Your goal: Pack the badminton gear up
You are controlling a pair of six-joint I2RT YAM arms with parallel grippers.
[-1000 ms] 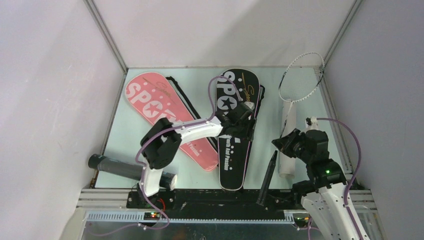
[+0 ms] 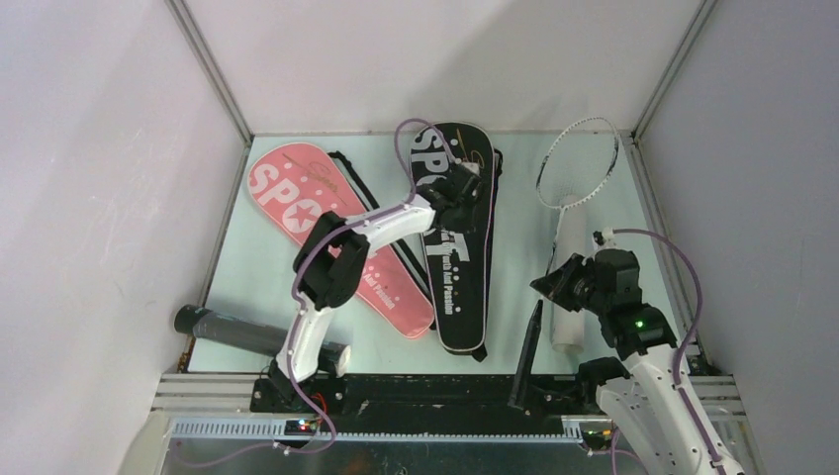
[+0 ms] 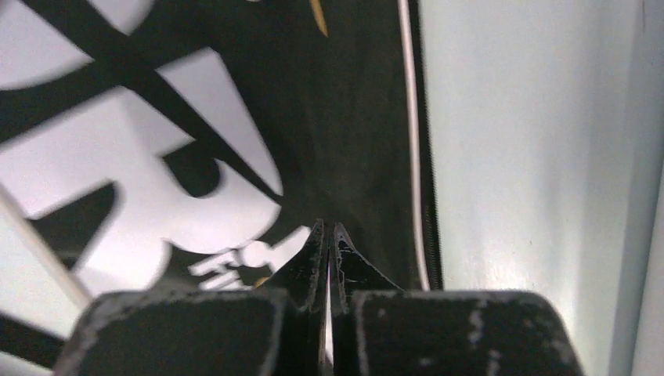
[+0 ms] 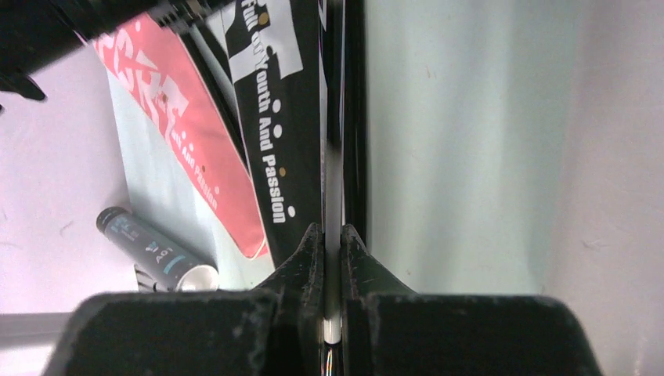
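Note:
A black racket bag (image 2: 460, 287) with white lettering lies lengthwise mid-table. Over its upper half, my left gripper is shut, its fingertips together with nothing between them; the bag's dark face (image 3: 344, 141) shows beyond them. My right gripper is shut on the shaft of a white-framed racket (image 4: 333, 188). In the top view the racket's head points to the back and its black handle (image 2: 527, 354) to the front edge. A pink racket bag (image 2: 326, 203) lies slanted at the left, partly behind the left arm.
A dark grey tube (image 2: 237, 332) lies at the front left, near the left arm's base. A white tube (image 2: 568, 332) lies at the right, partly under the racket and right gripper. Bare tabletop (image 2: 514, 247) shows between the black bag and white tube.
The left gripper has gone from open to shut and moved toward the back and slightly left. Its fingers missed the black bag as they closed and caught no part of it. The black bag has shifted left and slightly toward the back. The racket has shifted slightly left.

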